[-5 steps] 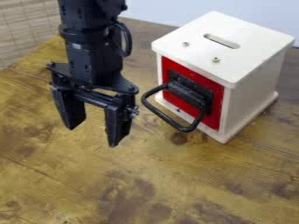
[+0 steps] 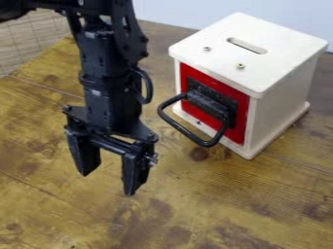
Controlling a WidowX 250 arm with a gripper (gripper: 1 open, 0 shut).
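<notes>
My black gripper (image 2: 108, 165) is open, its two fingers hanging low over the wooden table with nothing between them. To its right stands a white wooden box (image 2: 274, 63) with a slot and small bolts on top and a red front panel (image 2: 239, 95). A black U-shaped handle (image 2: 176, 124) juts out from that front toward my gripper, apart from the fingers.
The wooden table (image 2: 235, 209) is clear in front and at the left. A woven mat (image 2: 26, 39) lies at the back left, and a pale wall runs behind the box.
My gripper has moved downward, toward the front of the table, and stays open. The box and its handle have not moved.
</notes>
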